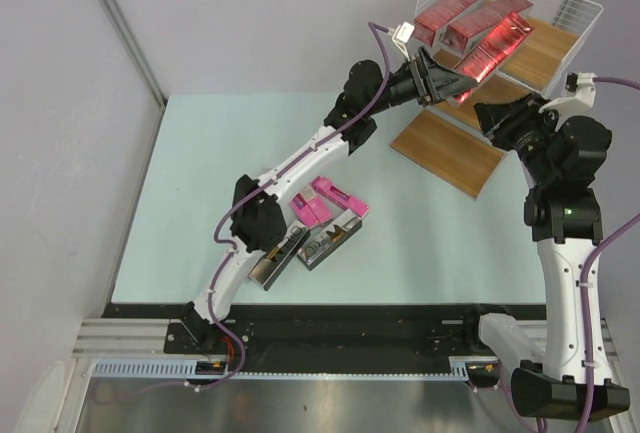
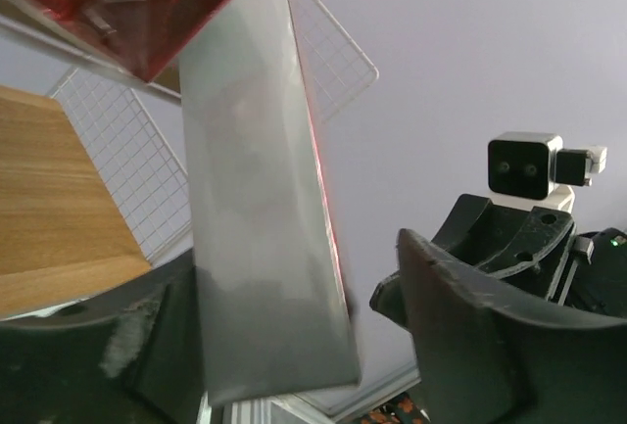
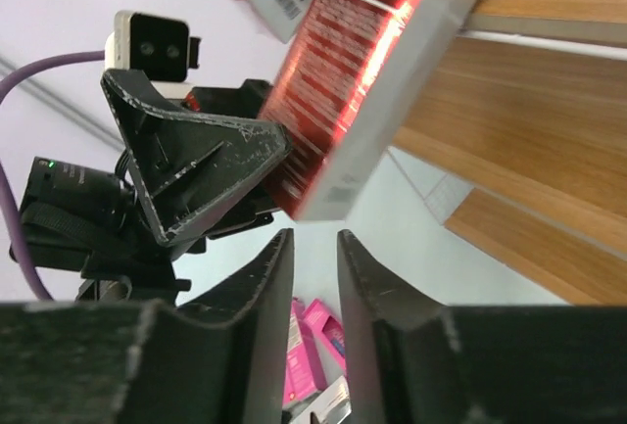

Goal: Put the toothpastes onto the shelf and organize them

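A red toothpaste box [image 1: 492, 53] leans on the top shelf's front at an angle, beside two red boxes [image 1: 450, 8] lying on it. My left gripper [image 1: 435, 83] is at the lower end of this box; in the left wrist view the box's silver side [image 2: 257, 169] sits between its blurred fingers, and whether they grip it I cannot tell. My right gripper [image 1: 490, 118] is open just below and right of the box, pointing toward it; in the right wrist view nothing is between its fingers.
The wire-sided wooden shelf unit [image 1: 445, 158] stands back right, its lower boards bare. Pink boxes [image 1: 308, 208] and silver-black boxes [image 1: 330, 238] lie on the table's lower middle. The front right of the table is clear.
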